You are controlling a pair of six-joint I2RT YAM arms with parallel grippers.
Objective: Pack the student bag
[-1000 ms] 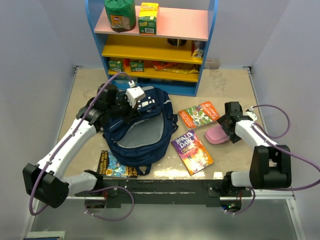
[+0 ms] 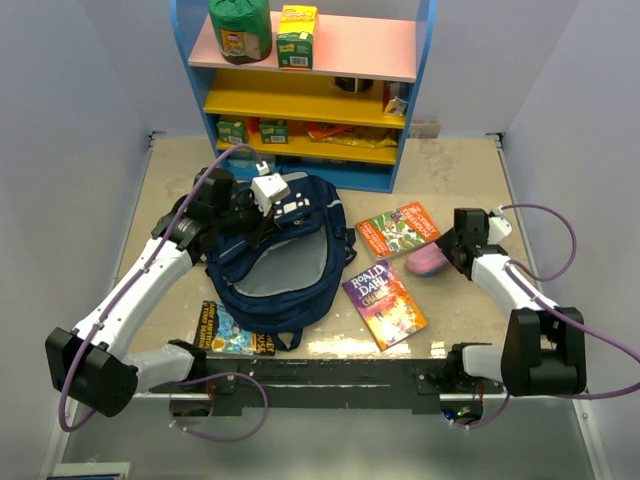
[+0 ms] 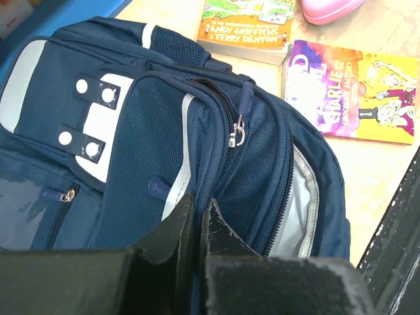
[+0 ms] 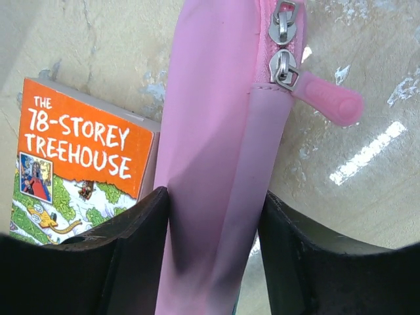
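Note:
The navy student bag (image 2: 240, 300) lies with its main compartment open, the grey lining (image 2: 290, 265) showing. My left gripper is shut on a fold of the bag's navy fabric beside the opening. On the right, my right gripper has a finger against each side of the pink pencil case (image 4: 210, 118), pinching it; the case stands tilted on edge. The 78-Storey Treehouse book (image 2: 398, 230) lies close to the case. Nearer the front is the Roald Dahl book (image 2: 385, 305). A dark blue book (image 2: 230, 333) lies partly under the bag's lower left.
Behind the bag stands a blue-framed shelf (image 2: 300, 95) with yellow boards, holding boxes and packets. A black rail (image 2: 330, 375) borders the table's front edge. Bare tabletop (image 2: 465, 310) shows right of the Roald Dahl book.
The pencil case lay flatter before; now it is tipped up on edge and slightly further left, with the right gripper closed in around it. The left arm and bag have not moved.

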